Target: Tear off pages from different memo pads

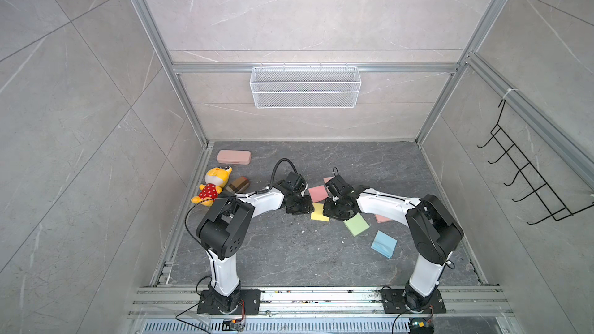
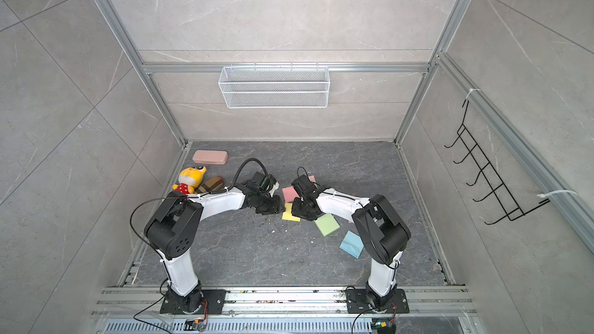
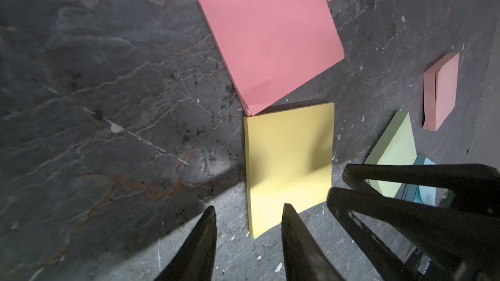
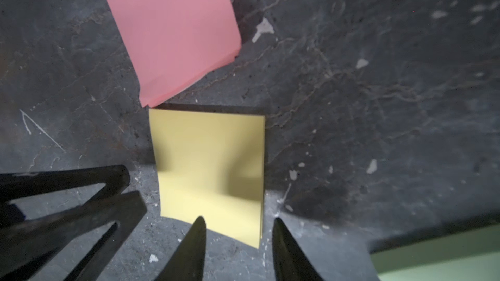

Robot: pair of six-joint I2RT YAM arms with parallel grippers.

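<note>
A yellow memo pad (image 3: 289, 161) (image 4: 208, 166) lies on the dark floor, just below a larger pink pad (image 3: 265, 31) (image 4: 172, 26). My left gripper is over the yellow pad's near left corner, its fingers apart with nothing between them. My right gripper is over that pad's near right side, fingers also apart and empty. In both top views the two grippers face each other across the pad, partly hiding it.
Right of centre lie a green pad (image 1: 356, 224), a blue pad (image 1: 383, 244) and smaller pink pads (image 3: 440, 91). A plush toy (image 1: 213, 185) and pink case (image 1: 234, 157) sit at left. The back floor is clear.
</note>
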